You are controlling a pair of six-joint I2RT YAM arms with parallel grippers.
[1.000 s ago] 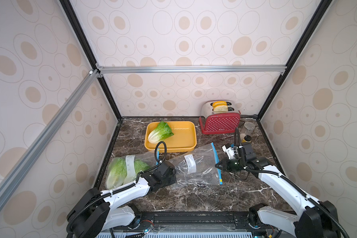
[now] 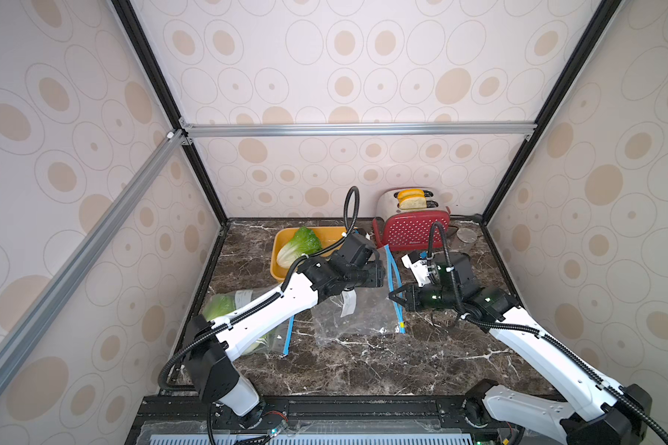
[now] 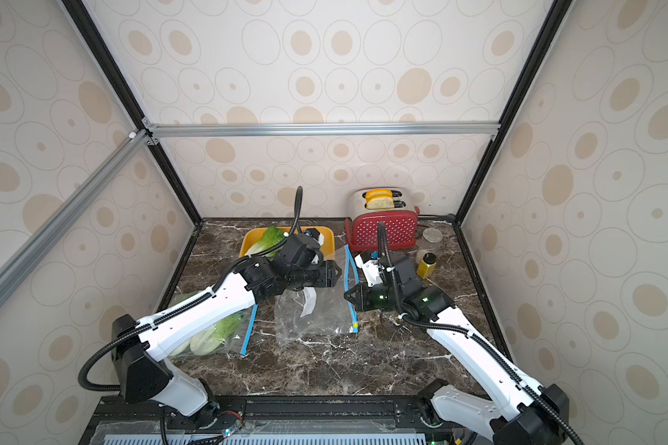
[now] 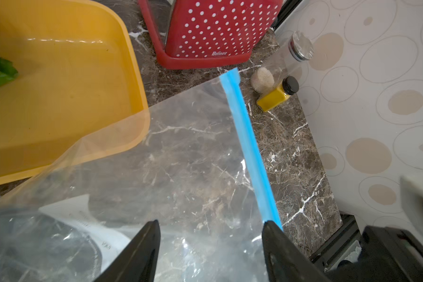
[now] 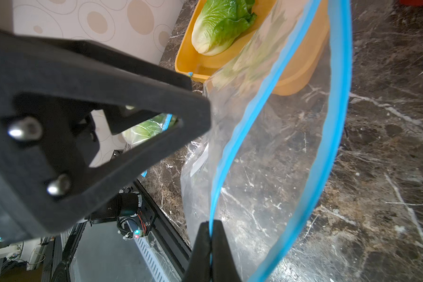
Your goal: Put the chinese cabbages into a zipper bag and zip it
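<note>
A clear zipper bag (image 2: 375,315) with a blue zip edge is lifted off the counter, its mouth parted into two blue strips. My right gripper is shut on one strip (image 5: 249,119), while the other strip (image 5: 336,94) hangs loose beside it. Over the bag, my left gripper stands open with nothing held; the blue edge passes by its right finger. One chinese cabbage (image 5: 223,23) lies in the yellow tray (image 4: 136,80). At the left, another filled bag (image 3: 215,333) with cabbage lies partly behind my left arm.
A red dotted toaster (image 2: 415,230) stands at the back. To its right are a yellow-filled bottle (image 4: 275,96) and a glass jar (image 4: 284,61). The front right of the counter (image 3: 400,352) is clear.
My left gripper has swung from the front left up over the bag. The right gripper has shifted slightly left with the zip edge, and the bag's mouth now shows two separated strips.
</note>
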